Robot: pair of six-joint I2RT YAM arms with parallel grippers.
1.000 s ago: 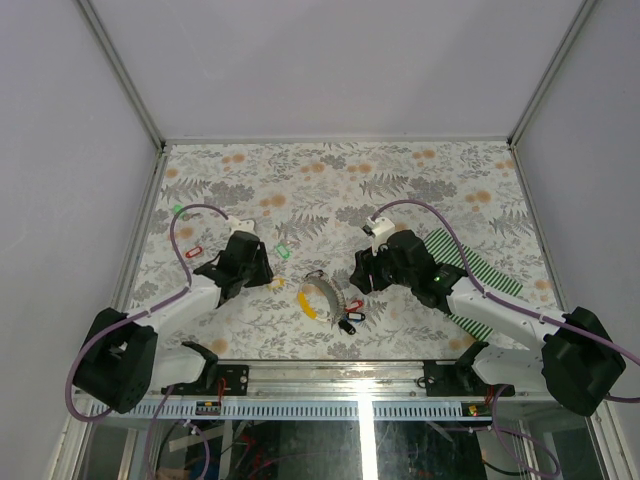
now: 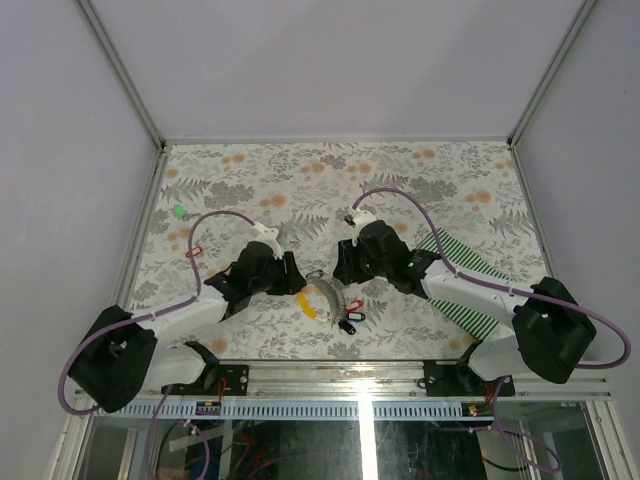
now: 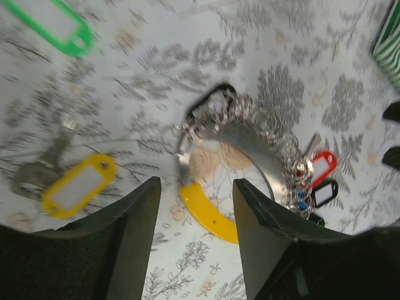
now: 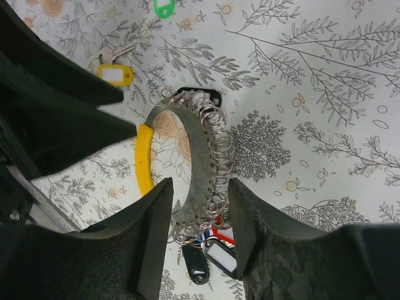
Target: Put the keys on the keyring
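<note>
The keyring (image 2: 336, 294), a curved grey metal holder with a yellow strip (image 4: 144, 159) and a row of coiled rings (image 4: 215, 131), lies flat at mid-table. My left gripper hovers over its yellow-strip side, part open and empty. On the opposite side, over the coils, my right gripper is part open too, nothing between its fingers. Left of the keyring lies a key with a yellow tag (image 3: 79, 185). Black tags (image 4: 222, 257) and a red tag (image 3: 323, 167) sit by the lower coils; another black tag (image 4: 200, 95) is at the upper end.
Green tags (image 3: 62, 28) (image 2: 179, 211) and a separate red tag (image 2: 194, 252) lie to the left. A green-striped cloth (image 2: 462, 283) is under the right arm. Behind both grippers the floral table (image 2: 320, 180) is clear.
The left gripper has moved right and toward the front, from beside the yellow-tagged key to the keyring. The right gripper has moved left, closer to the keyring, which has stayed put.
</note>
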